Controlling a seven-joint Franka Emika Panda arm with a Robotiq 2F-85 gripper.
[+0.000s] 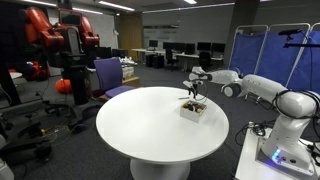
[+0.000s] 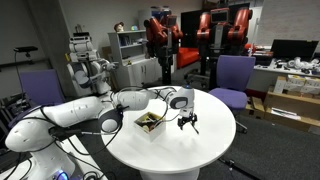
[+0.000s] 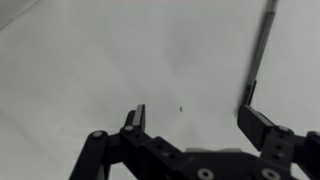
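My gripper stands open above the white round table [image 1: 150,125], its two dark fingers wide apart. Between them only bare tabletop shows in the wrist view. A thin dark rod, perhaps a pen [image 3: 262,45], lies on the table at the right of that view, its lower end close to the right fingertip. Whether that finger touches it I cannot tell. In exterior view 2 the gripper [image 2: 184,122] is low over the table, with a thin dark item [image 2: 196,128] beside it. A box [image 1: 192,113] with several small items inside sits near the arm.
The open-topped box [image 2: 150,121] stands close to the arm, under its reach. Much of the tabletop is bare. A purple chair [image 2: 235,76] is beyond the table's edge.
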